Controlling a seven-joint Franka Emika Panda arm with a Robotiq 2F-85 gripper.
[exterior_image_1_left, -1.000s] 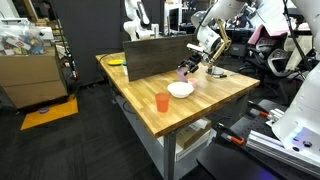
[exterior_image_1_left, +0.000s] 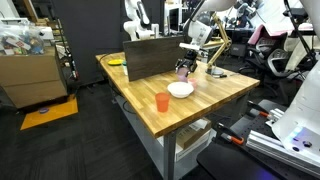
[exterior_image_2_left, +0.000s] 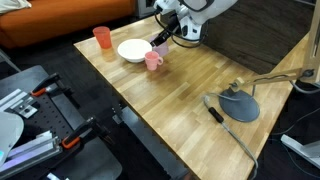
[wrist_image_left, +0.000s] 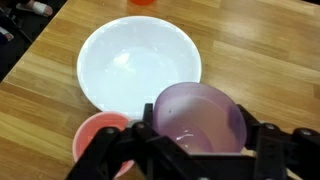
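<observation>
A mauve-pink cup (wrist_image_left: 195, 122) is between the fingers of my gripper, which is shut on it; the wrist view looks into its round mouth. Beside it is the white bowl (wrist_image_left: 138, 62), empty inside, its lower right rim partly covered by the held cup. A lighter pink mug (wrist_image_left: 92, 132) stands at lower left in the wrist view, close to the bowl and partly behind the gripper. In exterior view 2 the held cup (exterior_image_2_left: 162, 48) is just behind the pink mug (exterior_image_2_left: 153, 60). Whether its base touches the table cannot be told.
An orange cup (exterior_image_2_left: 102, 37) stands beyond the bowl, near the table's end. A lamp-like stand (exterior_image_2_left: 238, 103) and a dark-handled tool with a cord (exterior_image_2_left: 213, 112) occupy the other side. Bare wood (exterior_image_2_left: 170, 100) stretches between. A dark panel (exterior_image_1_left: 155, 55) borders the back.
The arm has shifted slightly in exterior view 1, with little visible movement of the held cup. The bowl and orange cup have stayed in place.
</observation>
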